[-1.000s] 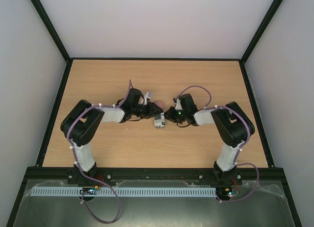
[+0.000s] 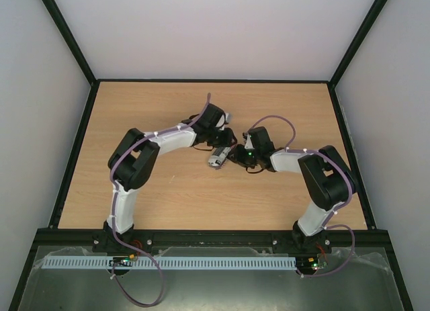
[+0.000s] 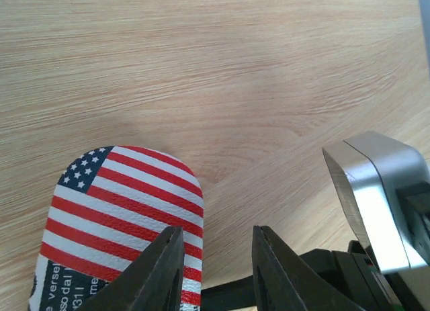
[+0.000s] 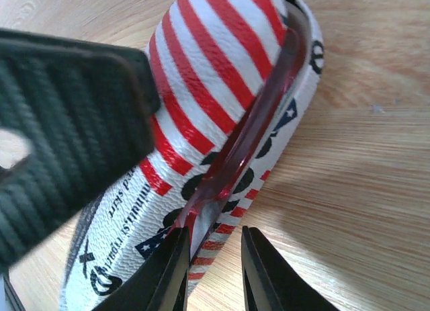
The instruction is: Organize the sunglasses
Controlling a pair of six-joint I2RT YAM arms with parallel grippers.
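Note:
The sunglasses case, flag-patterned with stripes, stars and black lettering, lies in the middle of the table between both grippers. My left gripper is at the case's striped end in its wrist view; it looks shut on the case, though the contact is mostly hidden. My right gripper is at the case's long side, where a narrow opening shows a translucent reddish item, likely sunglasses, inside. Its fingers stand part open, with the near finger against the case.
The wooden table is otherwise clear, bounded by dark frame edges and white walls. The two arms are close together at the centre.
My left arm has moved toward the back and to the right, over the case. The case is now tilted diagonally. My right gripper has moved only slightly.

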